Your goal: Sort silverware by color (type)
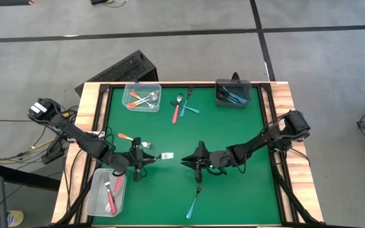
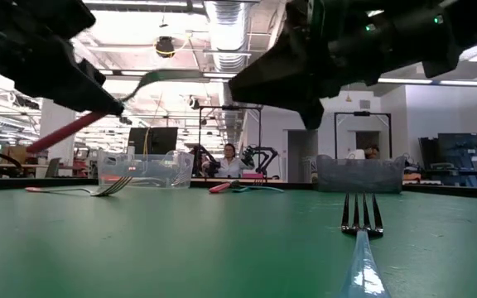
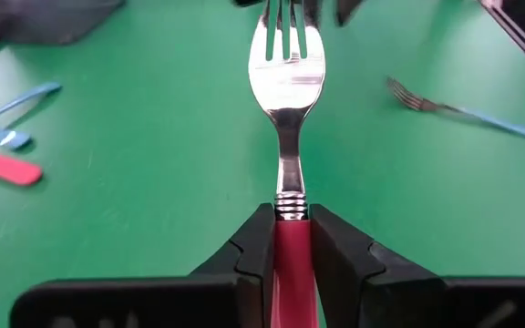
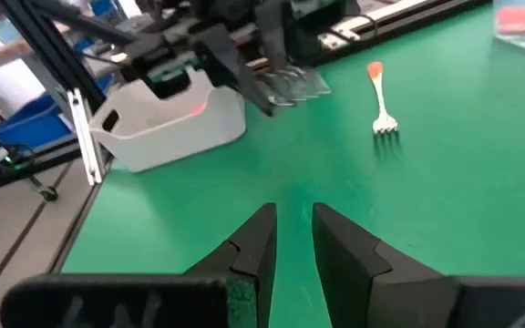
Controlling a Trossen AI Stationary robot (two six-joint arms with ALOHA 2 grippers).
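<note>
In the left wrist view my left gripper is shut on the red handle of a silver-headed fork (image 3: 287,82), just below its neck. The high view has that fork held over the left middle of the mat, tines toward my right gripper, which is open and empty. An orange-handled fork (image 1: 126,137) lies on the mat behind the left gripper. A blue-handled fork (image 1: 191,208) lies near the front. At the back, a red-handled fork (image 1: 175,113) rests beside blue-handled pieces (image 1: 184,109).
A white bin (image 1: 92,206) with red-handled forks stands front left. A clear bin (image 1: 127,107) at back left holds orange-handled pieces; a dark bin (image 1: 246,92) at back right holds blue ones. The right front of the green mat (image 1: 246,196) is bare.
</note>
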